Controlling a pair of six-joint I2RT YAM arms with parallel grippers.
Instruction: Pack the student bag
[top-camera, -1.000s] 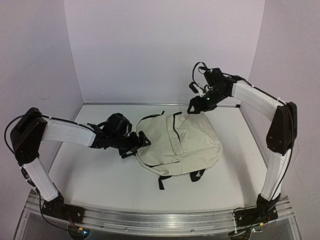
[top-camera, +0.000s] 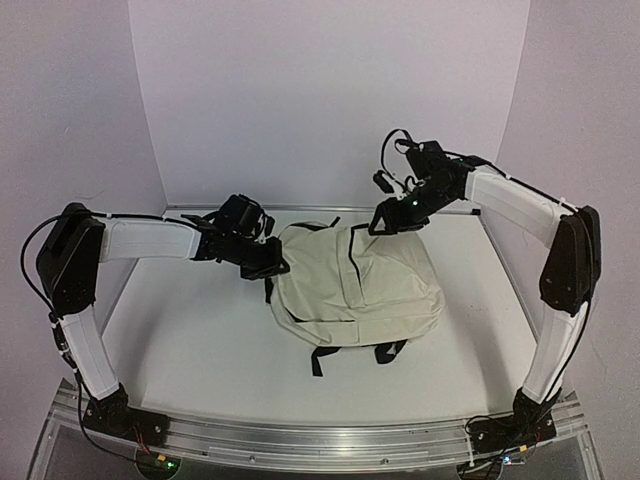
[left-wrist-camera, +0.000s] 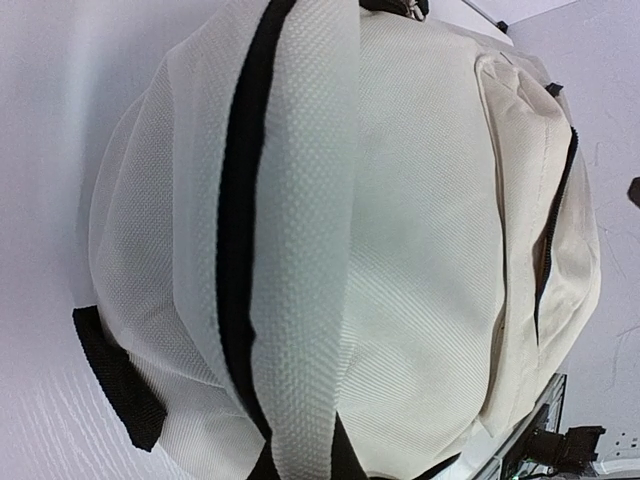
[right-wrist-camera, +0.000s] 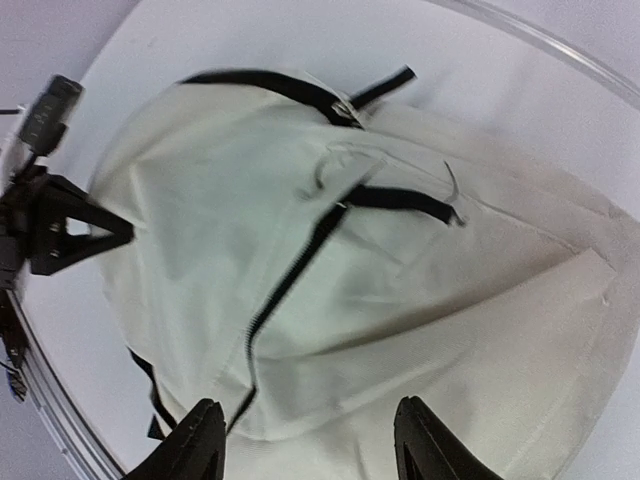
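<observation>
The cream-white bag (top-camera: 385, 275) with black zips and straps lies on the table in the top view, its shape bulging. At its left edge is my left gripper (top-camera: 278, 268). In the left wrist view a raised fold of bag fabric (left-wrist-camera: 300, 300) edged with a black zip runs down between the dark fingers, which are shut on it. Over the bag's far side hangs my right gripper (top-camera: 378, 226). Its two fingers (right-wrist-camera: 195, 445) stand wide apart in the right wrist view, with no fabric pinched between them. The bag's inside is hidden.
Black straps (top-camera: 390, 351) stick out from the bag's near side onto the white table (top-camera: 200, 350). Bare table lies to the left, right and front. Walls rise at the back and both sides.
My left gripper has moved away toward the back and up, and the bag's left edge has shifted with it. The right gripper has moved slightly left.
</observation>
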